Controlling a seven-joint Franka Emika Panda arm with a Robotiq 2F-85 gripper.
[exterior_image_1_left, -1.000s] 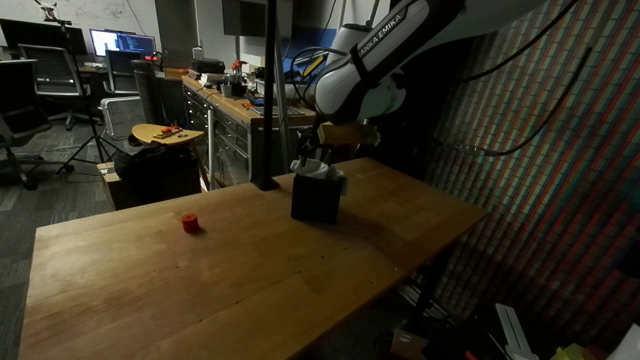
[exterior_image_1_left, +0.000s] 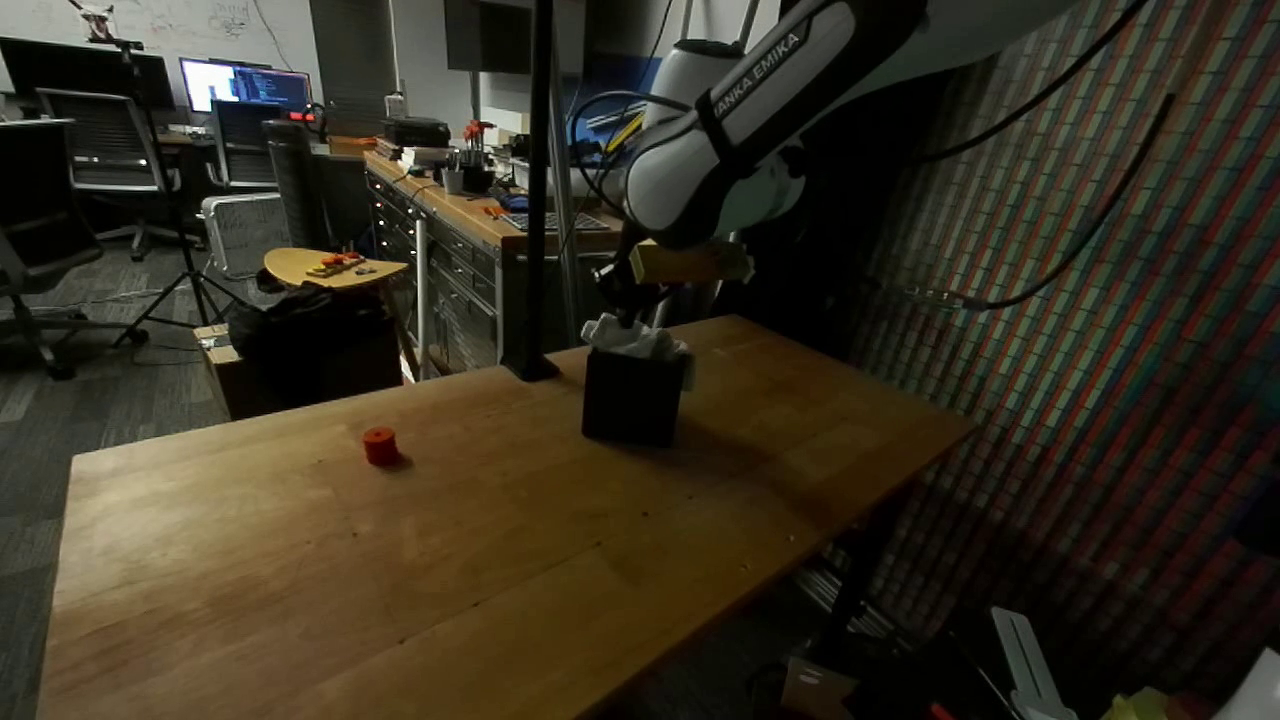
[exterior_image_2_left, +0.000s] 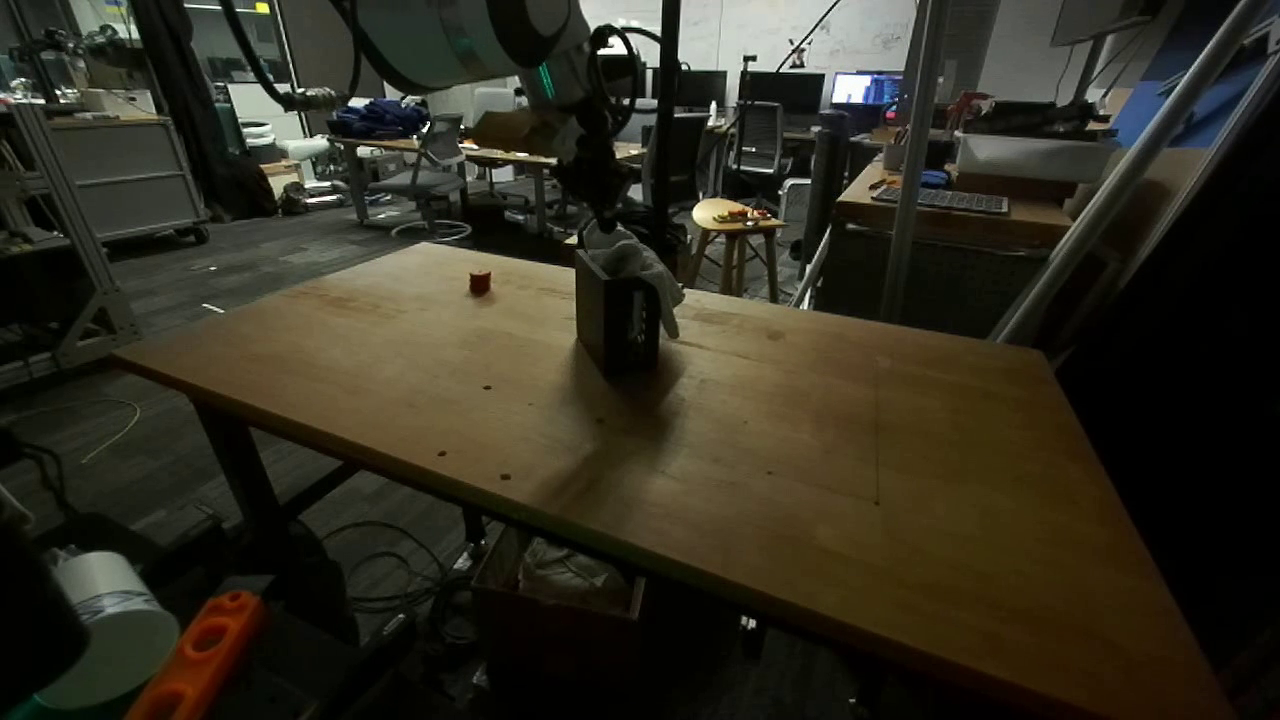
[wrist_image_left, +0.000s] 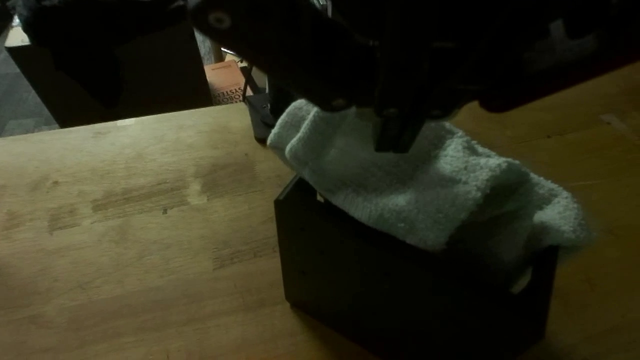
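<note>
A black box (exterior_image_1_left: 630, 398) stands on the wooden table, stuffed with a pale, fluffy cloth (wrist_image_left: 384, 186), perhaps a sock. The cloth bulges above the rim, and in the second exterior view part of it droops over one side of the box. Right at the top of the cloth is my gripper, pointing down with its fingertips together. It is shut, and no fabric shows between the fingers. Whether the tips touch the cloth is hard to tell in the dim light.
A small red cylinder (exterior_image_1_left: 380, 446) sits apart from the box on the table (exterior_image_1_left: 360, 576). A dark upright post (exterior_image_1_left: 536, 240) rises at the table's far edge, close to the box. Much of the tabletop is bare.
The fingers stood apart over the cloth a second ago and are now together. The arm has shifted very slightly; the box and red cylinder have stayed put.
</note>
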